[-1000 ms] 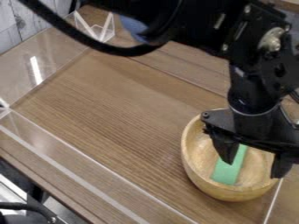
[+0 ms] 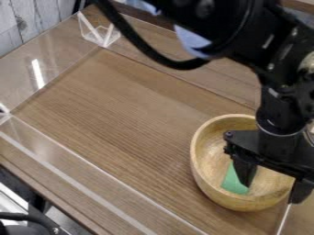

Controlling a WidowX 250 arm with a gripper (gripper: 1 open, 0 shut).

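My black gripper [image 2: 270, 170] is low over a wooden bowl [image 2: 207, 156] at the lower right, with its left finger over the inside and its right finger by the right rim. A green object [image 2: 233, 180] lies in the bowl beside the left finger, partly hidden by the gripper. Whether the fingers touch it I cannot tell.
The wooden table [image 2: 98, 128] is clear to the left and middle, with light strips along its edges. A blue object [image 2: 190, 39] is at the top behind the arm, mostly hidden. A white bracket [image 2: 98, 32] stands at the far left corner.
The gripper has shifted slightly right and turned a little, and now covers more of the green object. The upper arm has moved, uncovering more of the table behind.
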